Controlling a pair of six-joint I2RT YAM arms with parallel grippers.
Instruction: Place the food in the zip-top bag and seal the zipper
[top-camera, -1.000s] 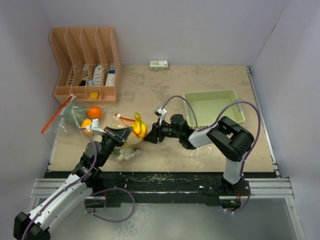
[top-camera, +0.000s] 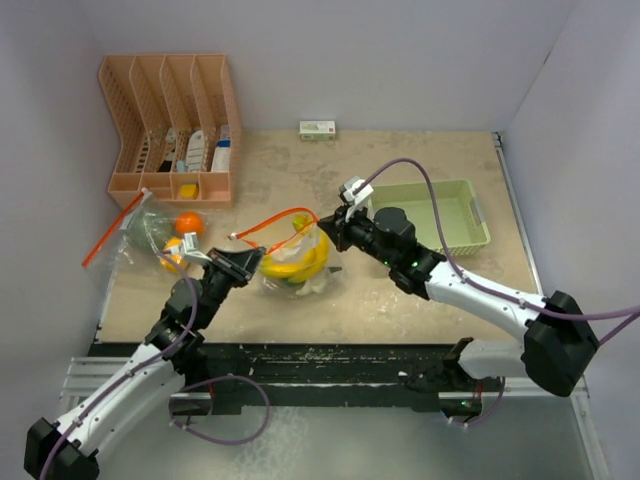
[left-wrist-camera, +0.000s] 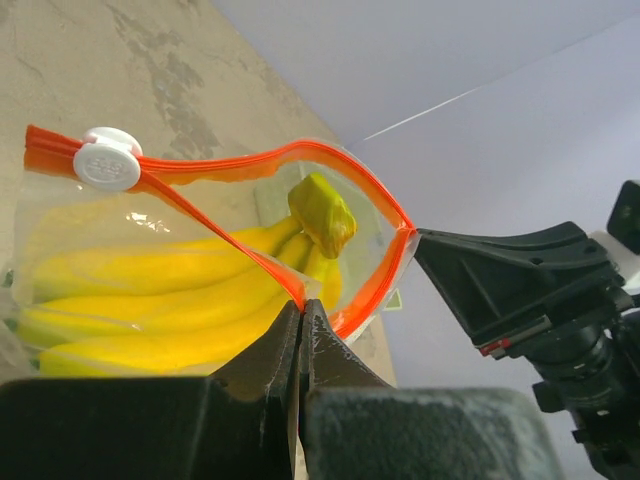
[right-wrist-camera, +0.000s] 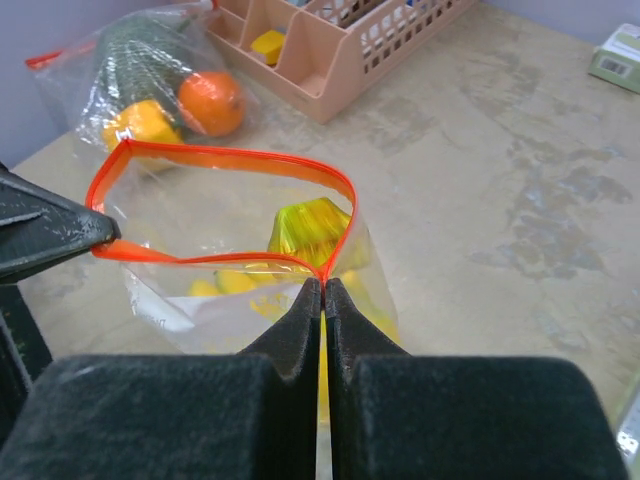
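Note:
A clear zip top bag with an orange rim (top-camera: 290, 216) hangs between my grippers, its mouth spread wide. Yellow bananas (left-wrist-camera: 170, 295) lie inside it, stem end toward the opening. My left gripper is shut on the near side of the orange rim. At the right end of the mouth, my right gripper is shut on the rim too. The white slider (left-wrist-camera: 108, 160) sits on the zipper near the bag's closed left end. Only the bag's lower part, against the table, is hard to make out.
A second bag holding an orange (right-wrist-camera: 212, 103) and other produce lies at the left. Behind it stands a pink divided organizer (top-camera: 170, 120). The green bin (top-camera: 430, 215) at the right is empty. A small box (top-camera: 317, 130) stands at the back; the table's centre back is clear.
The right gripper has closed on the rim and moved right and toward the back, pulling the bag's mouth wide. The bananas now lie lower within the bag. The left arm has stayed put.

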